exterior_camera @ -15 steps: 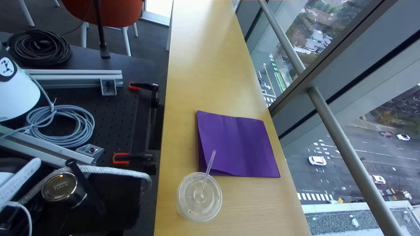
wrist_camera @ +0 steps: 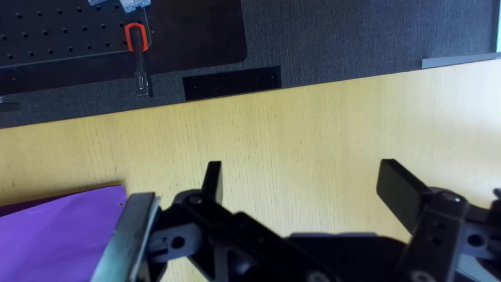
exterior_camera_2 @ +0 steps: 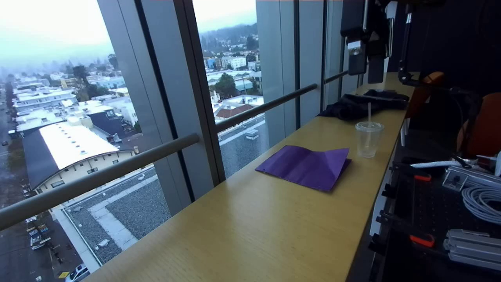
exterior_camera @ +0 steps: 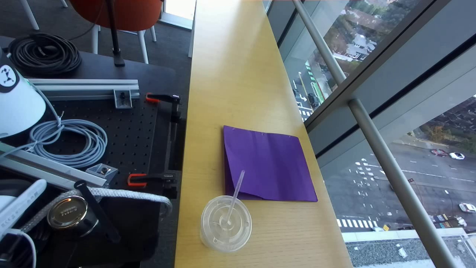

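A purple folder (exterior_camera: 272, 165) lies on the wooden table, one side slightly raised. Close to it stands an upright clear plastic cup (exterior_camera: 225, 232) with a lid and a straw, also seen in exterior view 2 as a cup (exterior_camera_2: 367, 141). My gripper is open in the wrist view, its fingers wide apart with only bare tabletop visible between them. At the lower left of that view, part of the folder (wrist_camera: 61, 235) shows beside the gripper, apart from its fingertips. The cup is outside the wrist view.
Beside the long table (exterior_camera: 236, 76) is a black workbench with a coiled grey cable (exterior_camera: 69, 140) and red-tipped clamps. A metal rail (exterior_camera: 379, 134) runs along the windows. Dark cloth (exterior_camera_2: 352, 105) lies behind the cup in exterior view 2. The tabletop beyond the folder is clear.
On the table nothing has visibly moved in exterior view 1; the folder and cup are in the same places. Only cars on the street outside differ.
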